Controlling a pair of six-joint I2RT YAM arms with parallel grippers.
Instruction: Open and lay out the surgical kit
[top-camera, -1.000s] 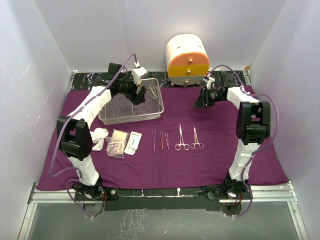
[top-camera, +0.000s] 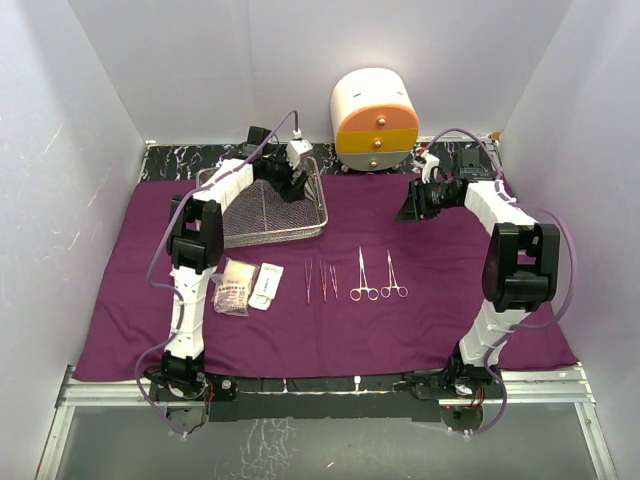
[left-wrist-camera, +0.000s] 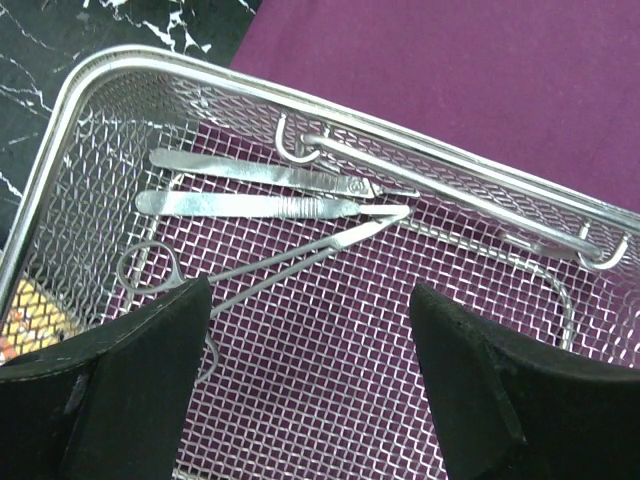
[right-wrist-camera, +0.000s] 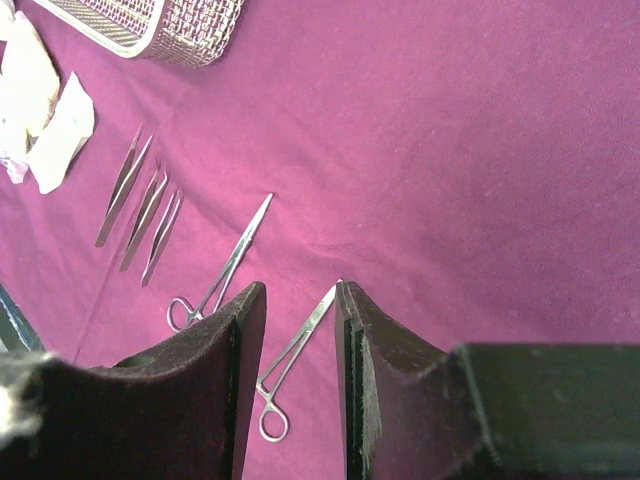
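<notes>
A wire-mesh basket (left-wrist-camera: 560, 200) holds two flat-handled instruments (left-wrist-camera: 250, 205) and long ring-handled scissors (left-wrist-camera: 270, 260), seen in the left wrist view. My left gripper (top-camera: 295, 182) is open over the basket's right end, nothing between its fingers. Tweezers (right-wrist-camera: 145, 215), scissors (right-wrist-camera: 235, 255) and a second ring-handled instrument (right-wrist-camera: 305, 335) lie in a row on the purple cloth. My right gripper (top-camera: 420, 205) hangs over the cloth right of the basket, fingertips a small gap apart, nothing seen between them.
Gauze packs and bags (top-camera: 240, 285) lie front left. A small drawer cabinet (top-camera: 375, 120) stands at the back middle. The cloth between the basket and my right gripper is bare.
My left arm has moved rightward over the basket, its gripper toward the right end. The right arm has shifted slightly right.
</notes>
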